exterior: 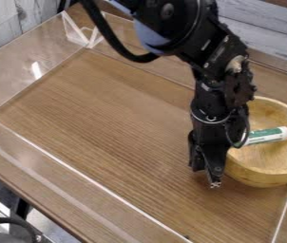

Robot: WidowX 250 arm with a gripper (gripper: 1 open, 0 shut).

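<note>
My gripper [207,169] points down at the left rim of a round wooden bowl [271,169], low beside it near the table surface. It looks shut; whether anything is between its dark fingers is hard to see. A white and green tube [267,135] lies in the bowl, partly hidden behind the gripper.
The wooden tabletop [102,128] is clear to the left and in front. Clear raised edges run along its left side, and a black cable shows at the bottom left corner.
</note>
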